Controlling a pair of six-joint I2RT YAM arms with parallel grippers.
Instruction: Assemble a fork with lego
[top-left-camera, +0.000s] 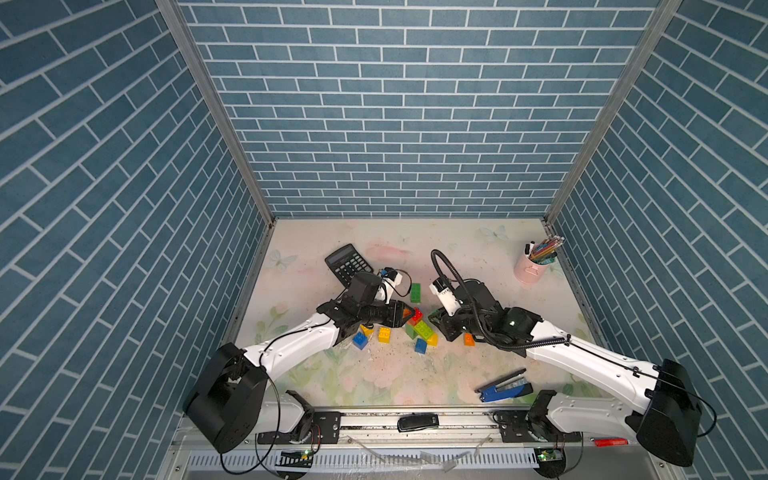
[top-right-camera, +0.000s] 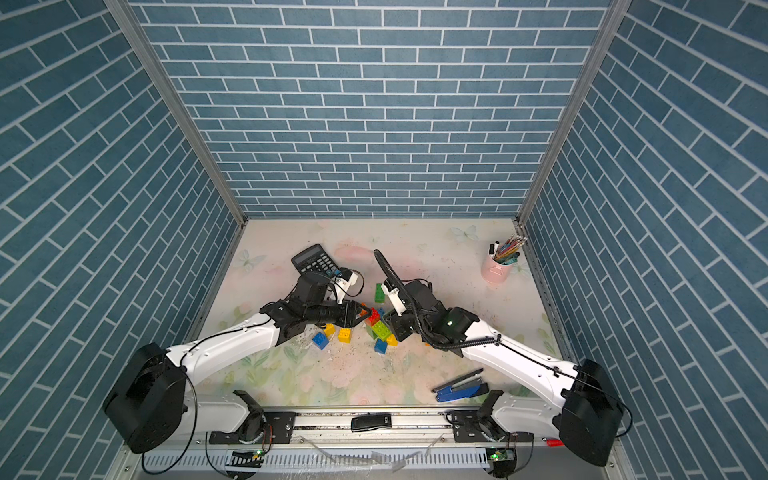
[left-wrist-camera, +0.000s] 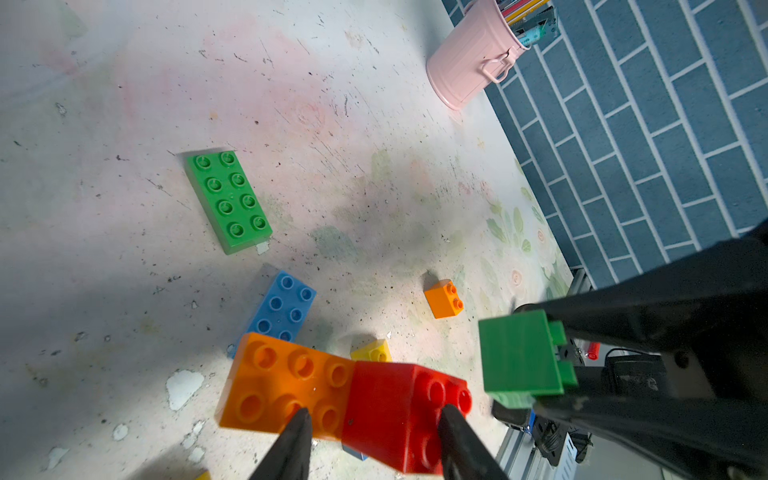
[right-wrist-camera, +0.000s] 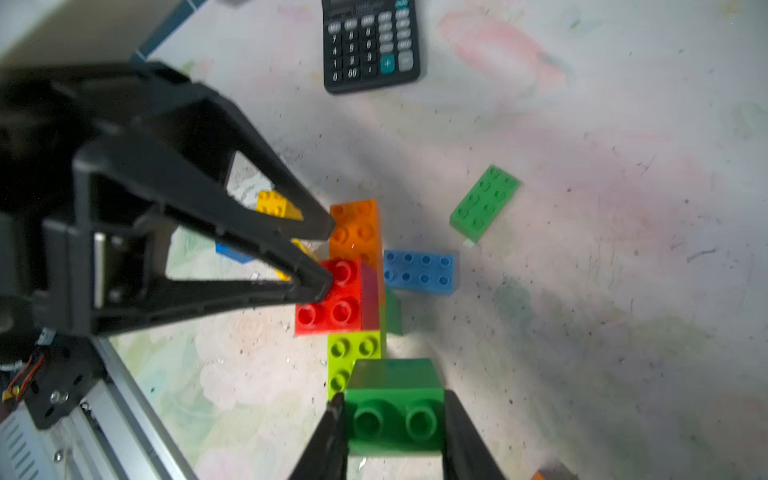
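In the right wrist view a small green brick (right-wrist-camera: 393, 412) is held in my right gripper, shut on it in front of a built piece. That piece shows a red brick (right-wrist-camera: 328, 308) on an orange brick (right-wrist-camera: 352, 228), with a lime brick (right-wrist-camera: 352, 352) below. My left gripper is part open around the red and orange bricks, its fingertips at the red one; whether it grips is not clear. Both grippers (top-left-camera: 404, 316) (top-left-camera: 440, 320) meet over the middle of the table, seen small in the top views.
Loose bricks lie nearby: green (left-wrist-camera: 228, 200), blue (right-wrist-camera: 418, 270), orange (left-wrist-camera: 442, 300), yellow (top-left-camera: 384, 335). A calculator (top-left-camera: 345, 262) is at the back left, a pink pencil cup (top-left-camera: 529, 268) at the back right, a blue stapler (top-left-camera: 504, 390) at the front right. The back middle is clear.
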